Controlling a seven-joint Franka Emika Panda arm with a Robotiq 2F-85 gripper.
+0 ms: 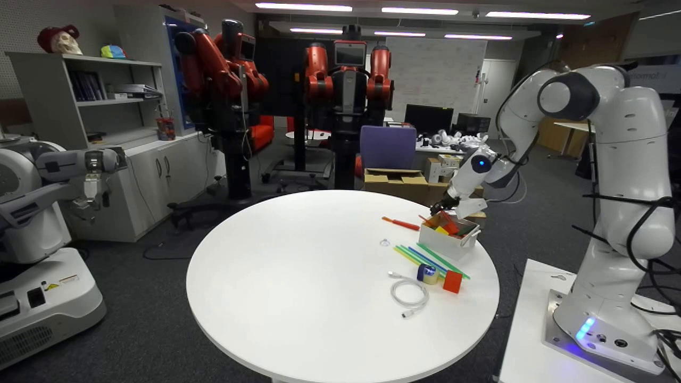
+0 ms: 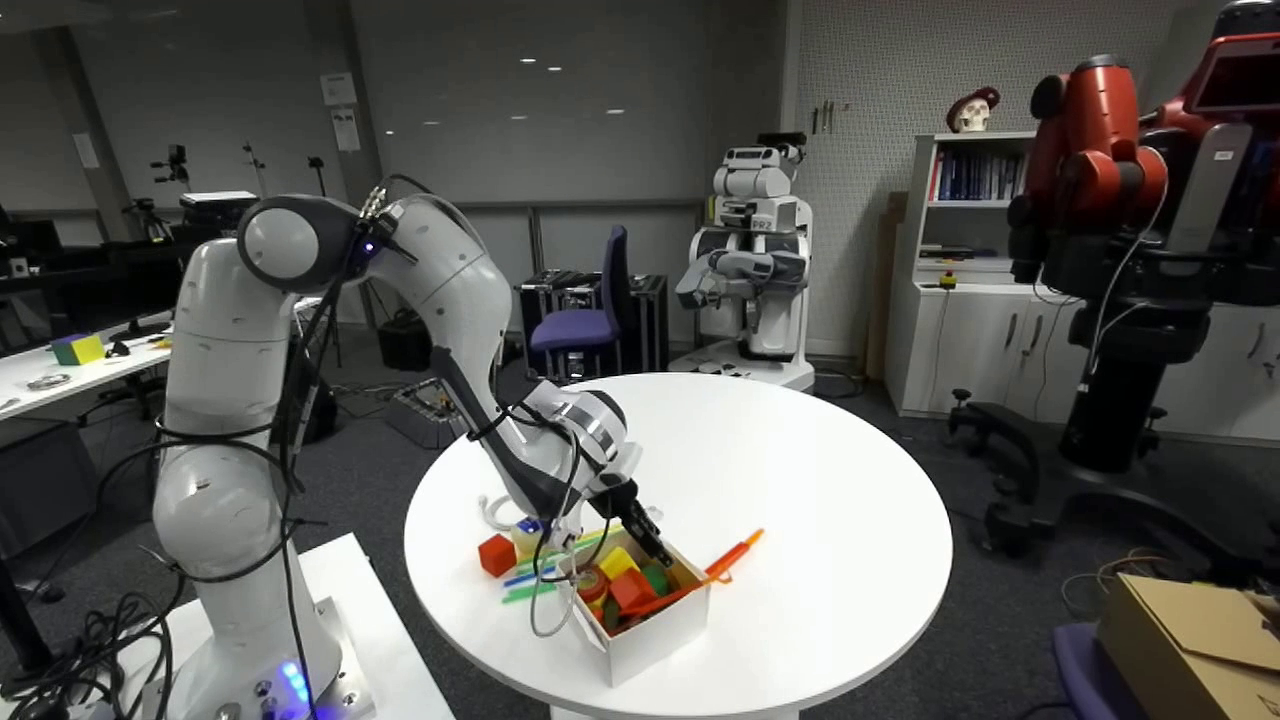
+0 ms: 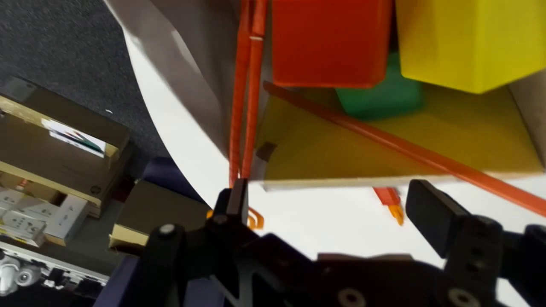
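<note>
My gripper is open, its two black fingers wide apart with nothing held between them. It hangs low over the white box [image 2: 657, 648], near the rim, as the second exterior view shows. Inside the box lie a red block [image 3: 330, 43], a yellow block [image 3: 473, 43] and a green piece [image 3: 384, 94]. Orange sticks [image 3: 246, 102] and a long red-orange stick [image 3: 409, 146] cross the box. On the table beside the box is an orange pen-like item [image 1: 403, 224]; its tip [image 3: 395, 212] shows past the box edge in the wrist view.
Next to the box lie several coloured sticks [image 1: 424, 256], a tape roll [image 1: 428, 274], a red cube [image 1: 453, 281], a coiled white cable [image 1: 408, 293] and a small clear item [image 1: 384, 242]. Much of the white table [image 1: 287, 274] is bare.
</note>
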